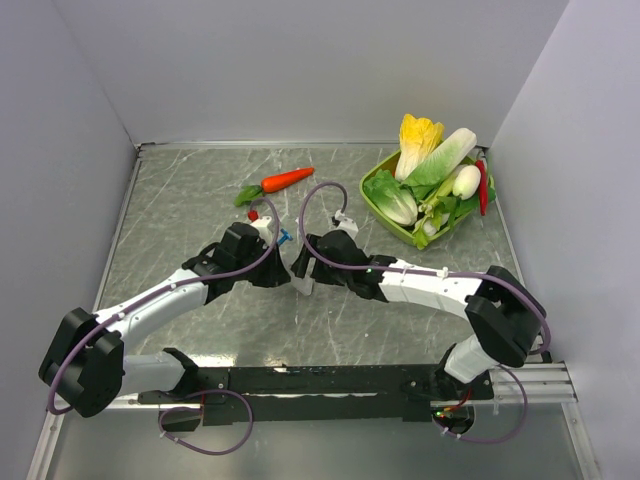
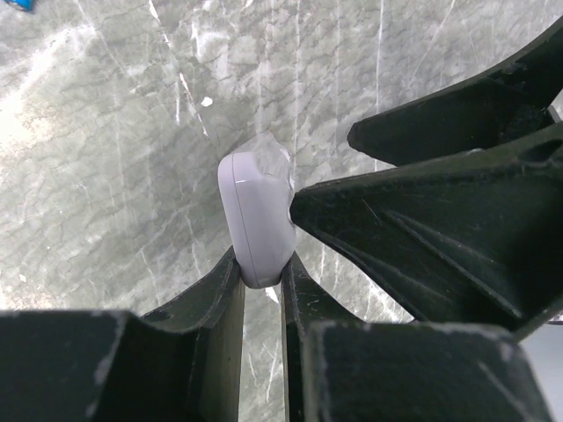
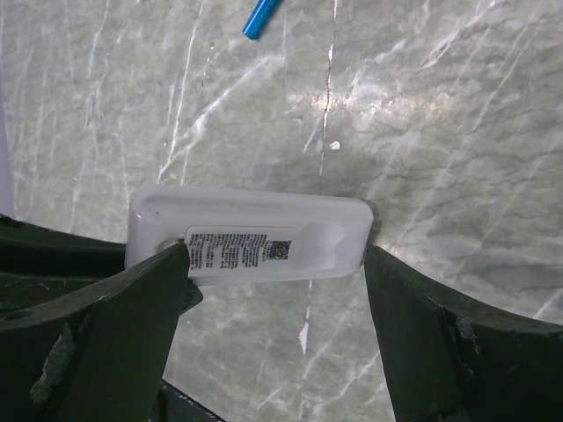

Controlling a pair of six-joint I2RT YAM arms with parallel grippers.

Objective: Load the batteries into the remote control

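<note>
A white remote control (image 2: 255, 220) is held by one end, with my left gripper shut on it. Its barcode label (image 3: 239, 249) and a shallow round dip face the right wrist camera. My right gripper stands open, one fingertip near each end of the remote; whether they touch it I cannot tell. From the left wrist, one right finger (image 2: 422, 215) appears close beside the remote. A blue battery (image 3: 261, 18) lies on the table, apart from the remote; blue also shows in the top view (image 1: 285, 237). The arms hide most of the remote there.
A carrot (image 1: 287, 179) lies behind the grippers. At the back right stands a green basket (image 1: 388, 222) full of vegetables. Grey marble table (image 1: 180, 190) is bare at the back left and at the front. Both grippers are very close together.
</note>
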